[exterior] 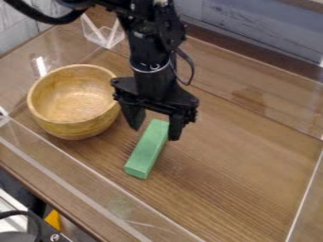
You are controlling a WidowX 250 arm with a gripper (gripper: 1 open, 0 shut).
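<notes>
A green bar-shaped object (pixel 147 153) lies flat on the wooden table, slanting toward the lower left. Above its far end is my black gripper (pixel 155 122), open, with nothing visible held between its fingers. A tan round bowl (pixel 70 99) sits to the left of the gripper.
The wooden table (pixel 240 170) is clear on the right and in front. Pale walls border it at the back and far right. A yellow item (pixel 51 218) and a dark cable show at the lower left, beyond the table's edge.
</notes>
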